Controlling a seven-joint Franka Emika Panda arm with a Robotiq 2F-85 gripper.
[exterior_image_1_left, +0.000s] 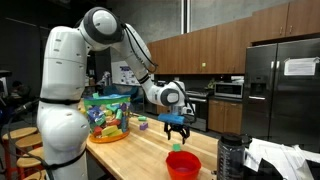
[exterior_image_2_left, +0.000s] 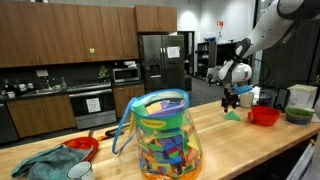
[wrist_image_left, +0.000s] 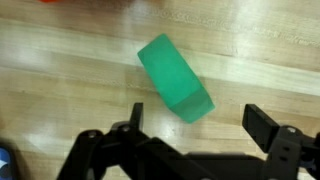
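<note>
A green block (wrist_image_left: 175, 78), oblong with a paler face at one end, lies on the wooden table and shows whole in the wrist view. My gripper stands open over the table, its two black fingers spread wide and nothing between them. The block lies slantwise ahead of the fingers, its near end closest to the gap. From the side, the gripper (exterior_image_1_left: 178, 131) hangs above the green block (exterior_image_1_left: 178, 147), with space between them. In exterior view 2 the block (exterior_image_2_left: 232, 116) appears below the gripper.
Close to the block stands a red bowl (exterior_image_1_left: 183, 166). A large clear container of colourful items (exterior_image_2_left: 166, 143) occupies another part of the table, near a red plate with a cloth (exterior_image_2_left: 78, 151). A black cylinder (exterior_image_1_left: 230, 157) stands beside the bowl. Bare tabletop (exterior_image_1_left: 132, 150) lies between.
</note>
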